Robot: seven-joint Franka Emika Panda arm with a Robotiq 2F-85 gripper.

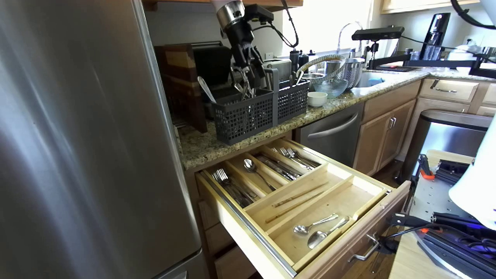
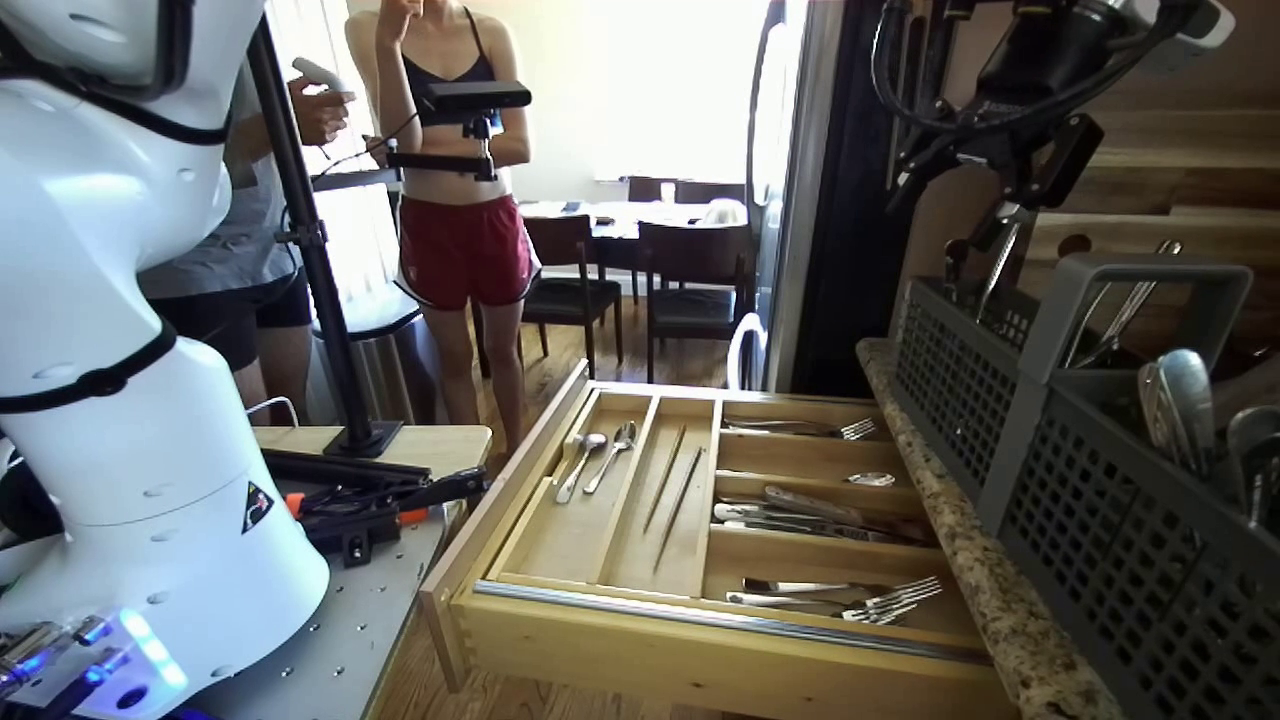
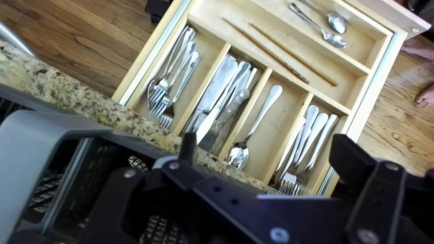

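My gripper point(image 1: 250, 74) hangs over the near-left part of the dark grey cutlery basket point(image 1: 244, 116) on the counter, fingers spread. In the second exterior view the gripper point(image 2: 998, 192) is above the same basket point(image 2: 954, 372), with upright silverware point(image 2: 998, 270) standing close under it; contact is hard to tell. The wrist view shows both fingers point(image 3: 188, 148) wide apart. Below lies the pulled-out wooden drawer point(image 3: 368, 105), its compartments holding forks point(image 3: 179, 75), knives point(image 3: 223, 101), a large spoon point(image 3: 264, 109), more forks point(image 3: 311, 138), chopsticks point(image 3: 280, 59) and small spoons point(image 3: 336, 22).
The basket's grey handle point(image 2: 1140, 270) rises between its halves, and more silverware point(image 2: 1182, 402) stands in the other half. Wooden boards point(image 1: 186, 83) stand behind it on the counter. A white bowl point(image 1: 317, 99) is to the right. The fridge point(image 1: 93, 139) borders the drawer's left.
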